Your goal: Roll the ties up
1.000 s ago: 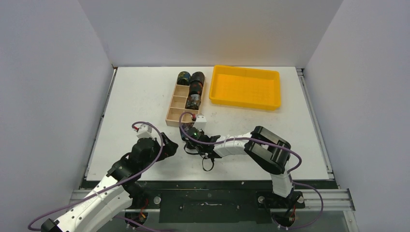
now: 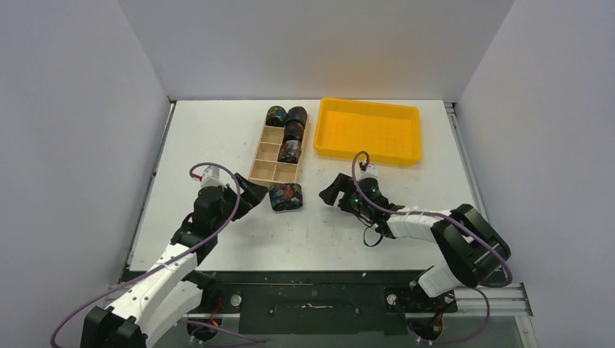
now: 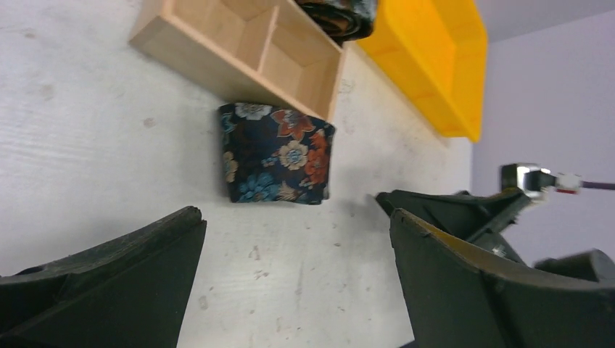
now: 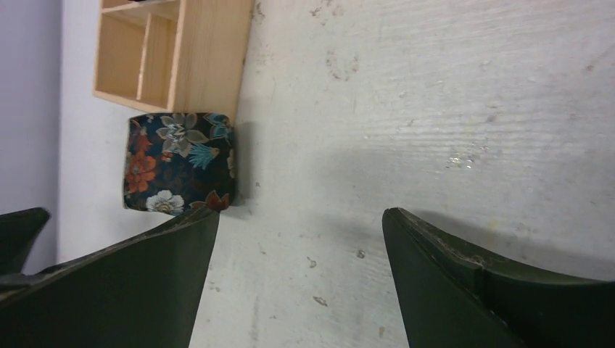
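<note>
A dark floral tie [image 2: 286,196], rolled into a flat bundle, lies on the table against the near end of the wooden divided box [image 2: 273,172]. The same bundle [image 3: 278,154] is in the middle of the left wrist view, and the bundle [image 4: 179,162] also shows at the left of the right wrist view. To its left my left gripper [image 2: 258,197] stands open and empty, its fingers [image 3: 138,268] wide apart. My right gripper [image 2: 335,193] hovers to the right of the bundle, its fingers apart over bare table.
Rolled ties [image 2: 294,131] fill several compartments at the box's far end and right side; the near compartments are empty. At the back right sits an empty yellow tray [image 2: 368,154]. Bare table lies in front and to both sides.
The right gripper has moved away from the tie bundle to the right, uncovering it. The left gripper has shifted slightly toward the box. The bundle stays on the table by the box's near end.
</note>
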